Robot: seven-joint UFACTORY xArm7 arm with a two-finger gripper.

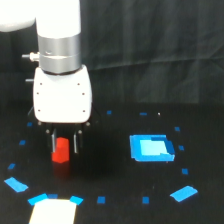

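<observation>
A small red block (61, 151) stands on the dark table at the left of the camera view. My gripper (65, 147) is directly over it, pointing down, with its fingers (76, 141) at either side of the block's upper part. The fingers look open, and a narrow gap shows between the right finger and the block. Whether the left finger touches the block cannot be made out. Part of the block's top is covered by the gripper.
A shallow blue square tray (134, 148) with a light blue middle lies to the right. A pale square (53, 212) is at the front left edge. Blue tape pieces (184, 193) mark the table. Between block and tray the surface is clear.
</observation>
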